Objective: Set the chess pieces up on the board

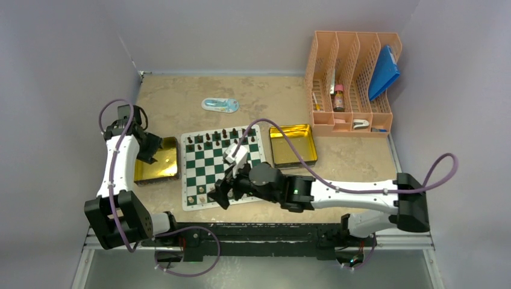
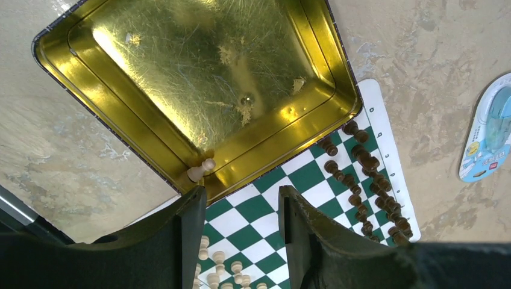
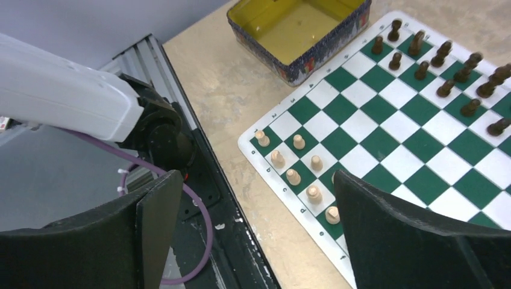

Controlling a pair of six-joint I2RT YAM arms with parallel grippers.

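Observation:
Dark pieces (image 2: 367, 158) line the far side of the green-and-white board (image 1: 205, 170); light pieces (image 3: 292, 176) stand on its near-left part. In the left gold tray (image 2: 235, 66), a single light piece (image 2: 200, 170) sits in a corner. My left gripper hangs over that tray, fingers apart, nothing between them. My right gripper is over the board, open, with nothing held.
A second gold tray (image 1: 292, 144) sits right of the board. A blue-white blister pack (image 1: 220, 105) lies behind it, and a peach organizer (image 1: 325, 120) stands at the back right. Table at front right is clear.

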